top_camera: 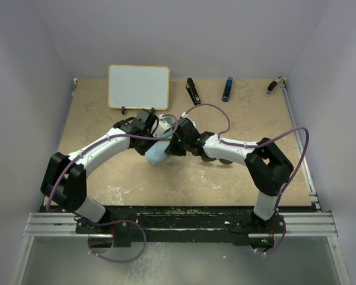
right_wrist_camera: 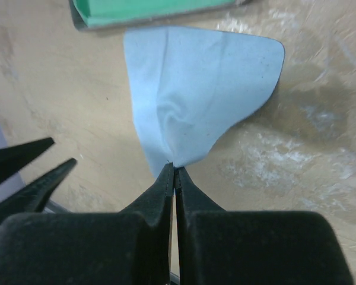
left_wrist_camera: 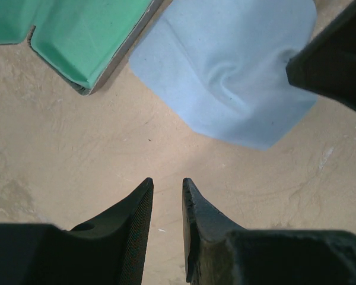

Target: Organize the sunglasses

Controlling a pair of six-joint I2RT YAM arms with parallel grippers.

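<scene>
A light blue cloth (top_camera: 155,154) lies on the table between the arms, spread beside a green box (left_wrist_camera: 83,35). My right gripper is shut at the edge of the cloth, whose gathered fold meets its fingertips. My left gripper hangs over bare table just off the cloth, part open with nothing between its fingers. In the top view dark round shapes (top_camera: 224,160), perhaps sunglasses, lie partly hidden under the right arm.
A whiteboard (top_camera: 138,86) lies at the back left. A black object (top_camera: 193,90), a blue object (top_camera: 228,89) and a small dark item (top_camera: 273,85) lie along the back. The front of the table is clear.
</scene>
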